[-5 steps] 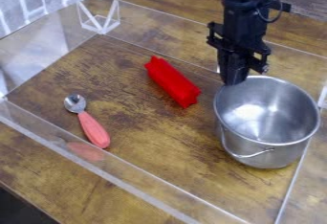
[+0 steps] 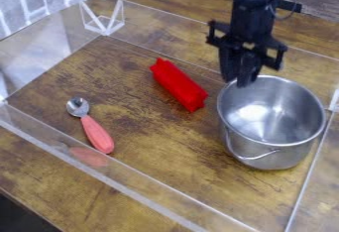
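Observation:
My gripper (image 2: 244, 56) hangs from the top over the back edge of a large steel pot (image 2: 271, 123); it is motion-blurred, and I cannot tell how far open its fingers are or whether anything is between them. A red elongated object (image 2: 177, 83) lies on the wooden table left of the pot. A spoon with a pink handle (image 2: 95, 132) lies at the lower left.
A clear plastic barrier runs along the left and front of the wooden table (image 2: 133, 176). A small white wire-like object (image 2: 103, 20) stands at the upper left. The middle left of the table is clear.
The gripper has shifted slightly and is now blurred. The pot sits a little further left than it did. The red object and spoon have not moved.

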